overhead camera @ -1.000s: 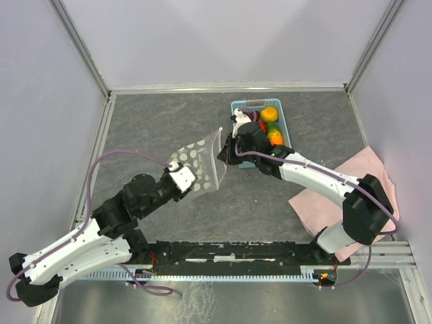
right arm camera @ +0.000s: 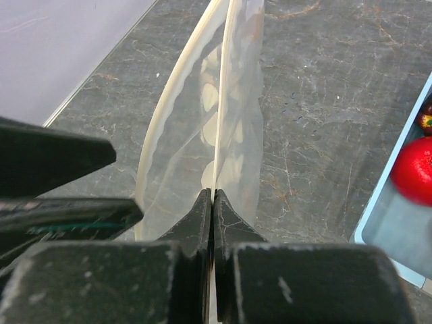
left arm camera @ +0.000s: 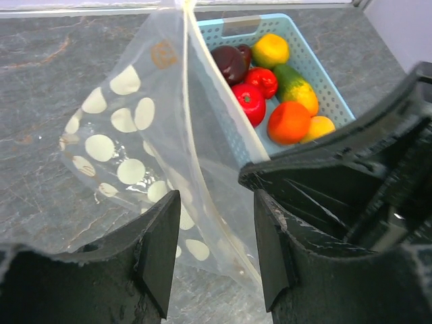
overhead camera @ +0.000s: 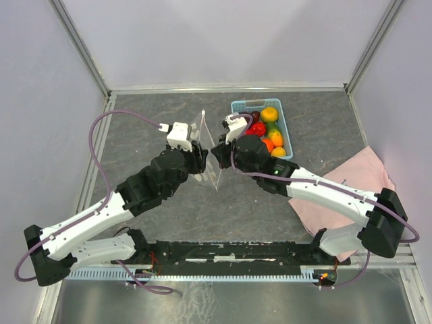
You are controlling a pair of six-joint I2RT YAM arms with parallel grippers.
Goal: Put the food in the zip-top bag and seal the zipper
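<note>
The clear zip top bag (left arm camera: 165, 145) with pale dots hangs upright between my grippers, its mouth parted into two pale edges. My right gripper is shut on one thin edge of the bag (right arm camera: 226, 74). My left gripper stands open, and the other edge runs through the view between its fingers; whether they touch it I cannot tell. In the top view, the left gripper (overhead camera: 201, 160) and right gripper (overhead camera: 221, 156) are close together. Food, including a red tomato (left arm camera: 248, 103) and an orange (left arm camera: 288, 123), lies in the blue basket (left arm camera: 335, 98).
The basket (overhead camera: 288, 135) stands behind the right arm. A pink cloth (overhead camera: 337, 192) lies at the right side. Bare grey table shows at the back left and front middle. The two grippers leave little room between them.
My left gripper has swung right and away from the front, up to the bag's mouth. The right gripper has shifted slightly left, and the bag now stands narrower between them.
</note>
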